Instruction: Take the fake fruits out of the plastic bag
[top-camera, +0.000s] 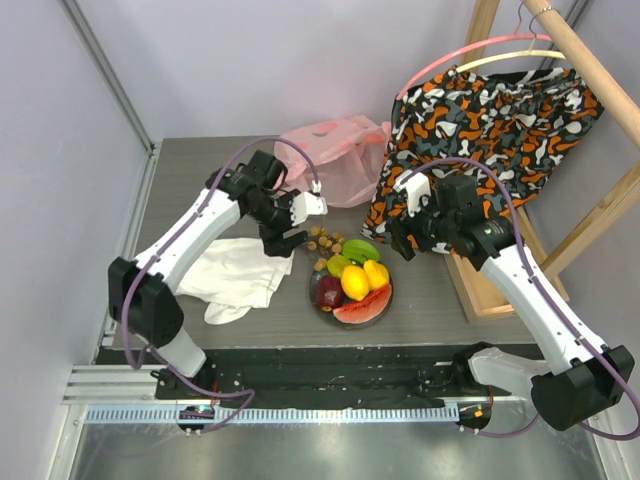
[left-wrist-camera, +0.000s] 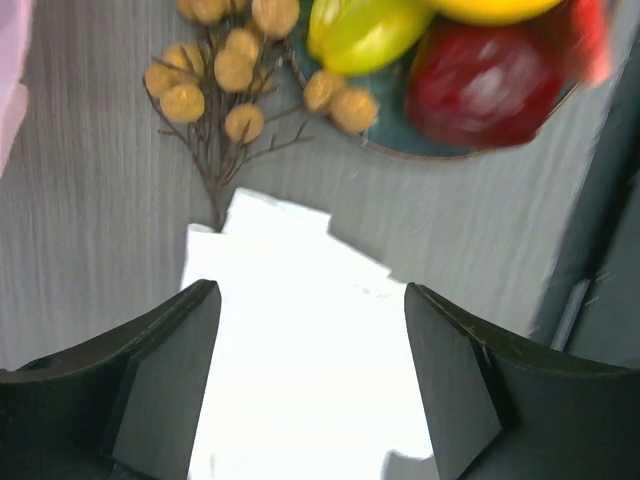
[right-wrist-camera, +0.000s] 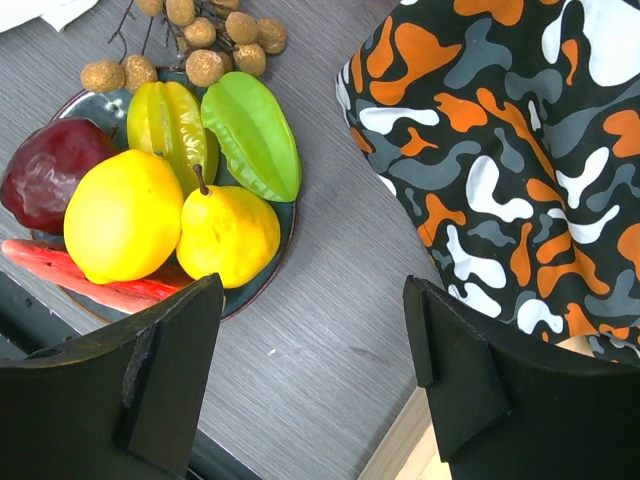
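A pink translucent plastic bag (top-camera: 345, 185) lies crumpled at the back of the table, apart from the fruits. In a dark plate (right-wrist-camera: 285, 235) rest a yellow lemon (right-wrist-camera: 122, 215), a yellow pear (right-wrist-camera: 230, 236), a green starfruit (right-wrist-camera: 245, 135), a yellow starfruit (right-wrist-camera: 170, 130), a dark red fruit (right-wrist-camera: 55, 175) and a red watermelon slice (top-camera: 362, 308). The brown berry sprig (left-wrist-camera: 228, 95) lies by the plate's far-left rim. Over the white cloth's corner, my left gripper (top-camera: 287, 243) is open and empty. My right gripper (top-camera: 402, 240) stands open, empty, right of the plate.
A white cloth (top-camera: 235, 275) covers the left part of the table. Camouflage fabric (top-camera: 480, 135) hangs from hangers on a wooden rack (top-camera: 490, 280) at the right. Bare table shows at the back left and right of the plate.
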